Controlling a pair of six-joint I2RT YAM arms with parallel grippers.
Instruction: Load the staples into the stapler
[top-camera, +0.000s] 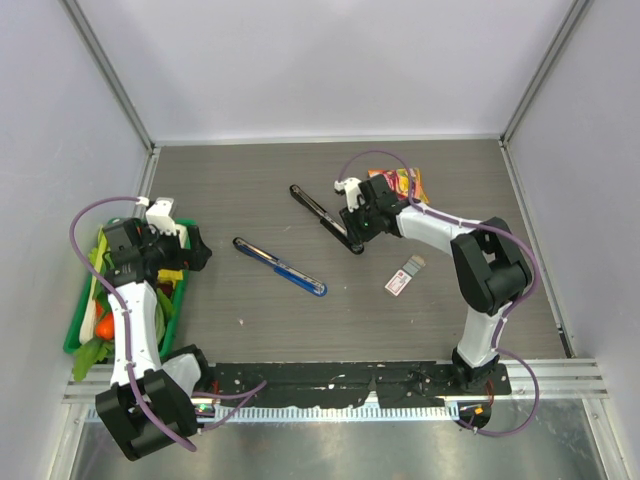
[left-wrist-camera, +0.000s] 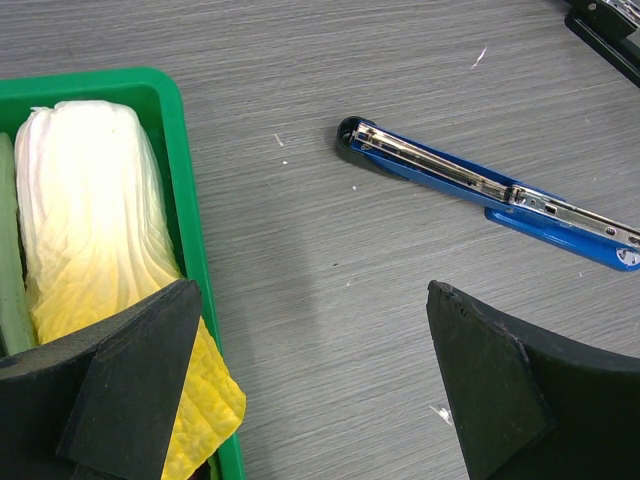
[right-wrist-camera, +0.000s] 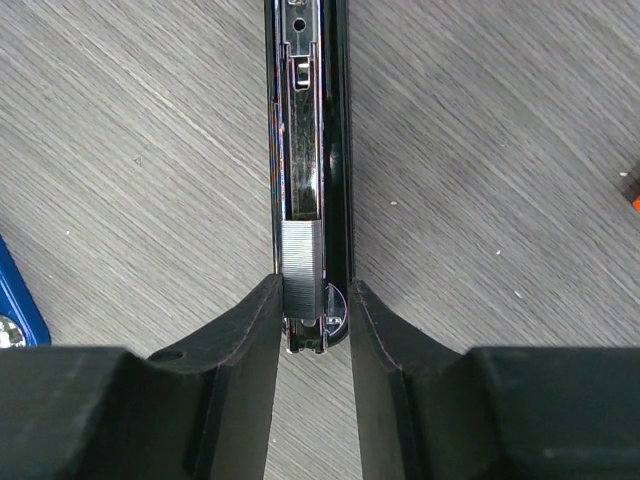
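Observation:
A black stapler (top-camera: 315, 208) lies open on the table, running toward my right gripper (top-camera: 355, 225). In the right wrist view, a silver strip of staples (right-wrist-camera: 300, 260) sits in its channel at the near end, with my right gripper's fingertips (right-wrist-camera: 262, 305) round that end, the gripper shut on it. A blue stapler (top-camera: 280, 269) lies open to the left. A small box of staples (top-camera: 403, 277) lies right of the black stapler. My left gripper hangs open beside the green basket, nothing between its fingers.
The green basket (left-wrist-camera: 176, 160) of vegetables stands at the left under the left arm. An orange packet (top-camera: 410, 180) lies behind the right arm. The table's front middle is clear.

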